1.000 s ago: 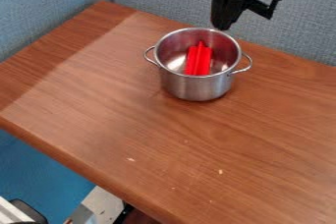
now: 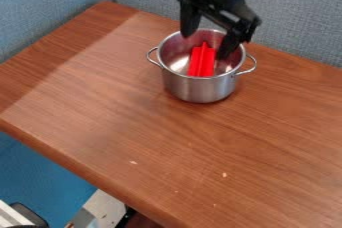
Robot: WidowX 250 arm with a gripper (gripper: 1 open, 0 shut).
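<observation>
A steel pot (image 2: 199,86) with two side handles stands on the wooden table toward the back. Inside it lies a bright red object (image 2: 202,60), upright or leaning. My black gripper (image 2: 205,40) is open and hangs over the pot's rear, one finger on either side above the red object, its tips at about rim height.
The wooden table (image 2: 120,137) is bare around the pot, with wide free room at left and front. Blue-grey padded walls (image 2: 54,2) rise behind and left. White and dark hardware (image 2: 100,210) sits beyond the near left edge.
My gripper has come down from above the back of the table to the pot's rim, over the red object. The pot stands where it was.
</observation>
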